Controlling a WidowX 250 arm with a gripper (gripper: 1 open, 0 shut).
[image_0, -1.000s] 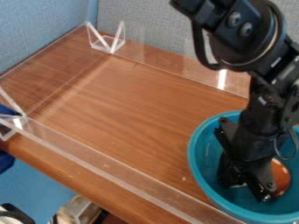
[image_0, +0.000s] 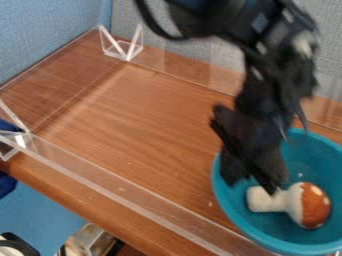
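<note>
My black gripper (image_0: 251, 170), blurred by motion, hangs over the left side of a teal bowl (image_0: 246, 222) at the lower right. It looks shut, with nothing visible between its fingers. Inside the bowl, to the right of and below my fingertips, lies a white toy (image_0: 274, 200) with an orange-brown round end, apart from the gripper as far as shows.
The wooden table (image_0: 134, 130) is clear to the left of the bowl. Clear plastic brackets (image_0: 120, 45) stand at the back left corner and left edge. A grey padded wall (image_0: 167, 55) runs along the back.
My gripper has risen and moved left, away from the bowl's middle, uncovering the white toy that it mostly hid before.
</note>
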